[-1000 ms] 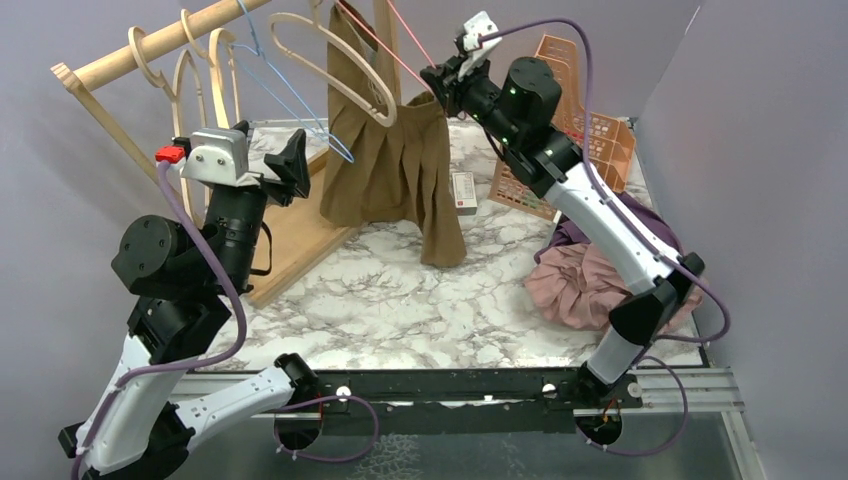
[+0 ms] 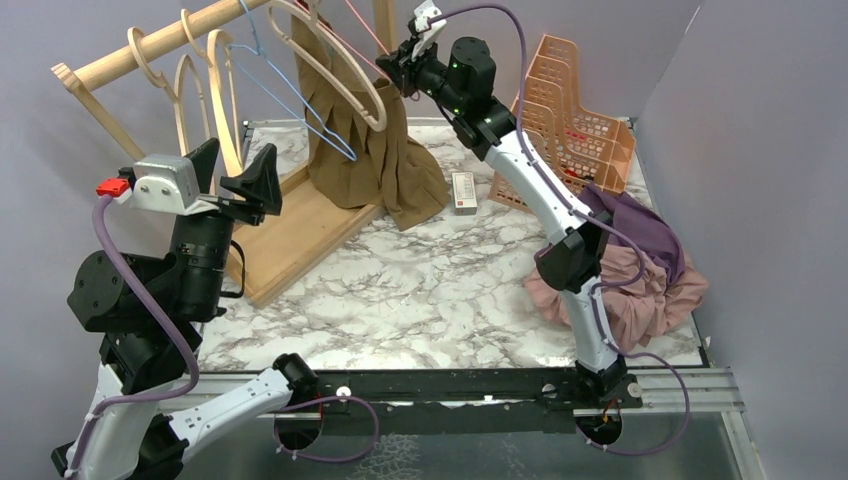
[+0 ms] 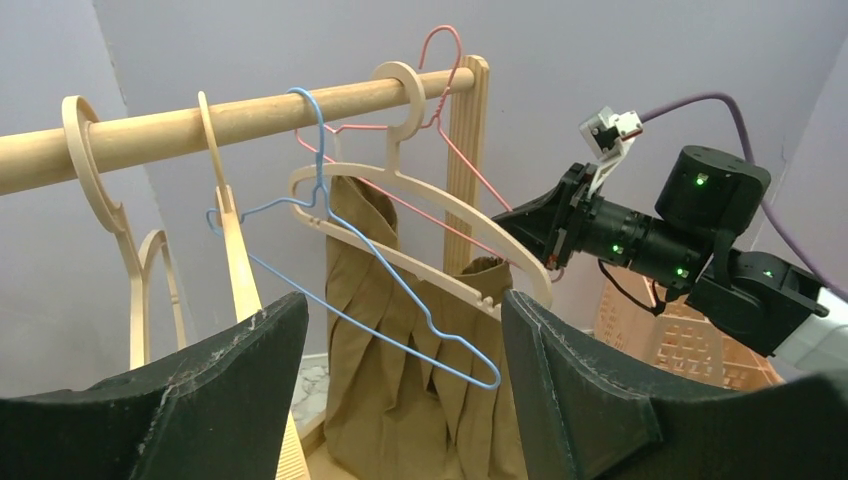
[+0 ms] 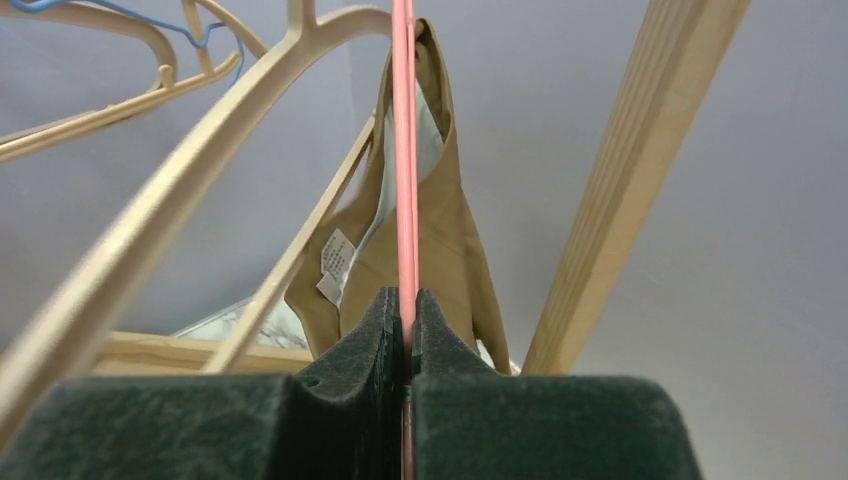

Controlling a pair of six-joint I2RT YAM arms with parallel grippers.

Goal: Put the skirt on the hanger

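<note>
The brown skirt point(image 2: 375, 165) hangs along the pink wire hanger point(image 3: 465, 165), its waistband spread below the rod and its lower part over the wooden base. In the left wrist view the hanger's hook is at the rod's right end. My right gripper point(image 2: 388, 64) is shut on the hanger's right end; in the right wrist view the pink wire runs between its fingertips, with the skirt point(image 4: 430, 220) behind. My left gripper point(image 2: 238, 170) stands open and empty at the left, apart from the skirt. Whether the waistband is fully over both hanger ends is hard to tell.
On the wooden rod point(image 3: 350, 97) hang a blue wire hanger point(image 2: 290, 85) and several wooden hangers, one point(image 3: 450, 205) right before the skirt. An upright post point(image 4: 640, 180) stands near my right gripper. A small white box point(image 2: 464, 193), an orange basket point(image 2: 570, 120) and crumpled cloths point(image 2: 630, 290) lie right.
My right gripper has moved left and back with the hanger end, and the skirt shifted the same way. My left gripper moved left. The wooden hanger before the skirt has swung.
</note>
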